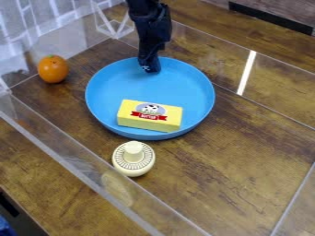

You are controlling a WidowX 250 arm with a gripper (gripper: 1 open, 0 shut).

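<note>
A yellow butter box (149,115) with a cow label lies in the front part of a blue plate (192,92). My dark gripper (150,66) is over the back rim of the plate, apart from the box and behind it. Its fingers are small and dark here, so how far apart they stand is hard to see.
An orange (53,69) sits left of the plate. A cream juicer-like object (133,159) stands in front of it. Clear barriers run along the left side. The wooden surface to the right (252,129) is free.
</note>
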